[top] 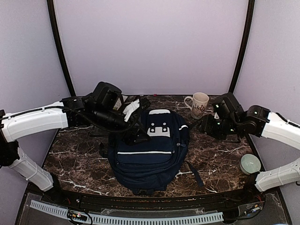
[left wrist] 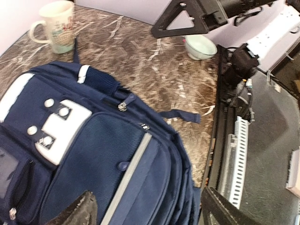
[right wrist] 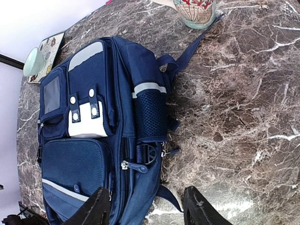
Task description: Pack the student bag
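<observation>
A dark navy backpack (top: 145, 157) lies flat on the marble table, its front pocket facing up and shut, with a white patch and silver studs. In the left wrist view the same backpack (left wrist: 108, 154) fills the lower left, and its lower edge passes behind my left gripper, which is open with nothing visibly gripped. The right wrist view shows the backpack (right wrist: 105, 108) to the left of my right gripper. That gripper is open too, apart from the bag's right side, with a loose strap (right wrist: 168, 196) visible between and beyond its fingers.
A patterned mug (top: 198, 104) stands behind the bag at the right. A pale green bowl (top: 250, 164) sits near the front right. A second bowl (right wrist: 33, 62) and a patterned booklet (right wrist: 49, 56) are at the back left. Bare table (top: 213, 159) lies right of the bag.
</observation>
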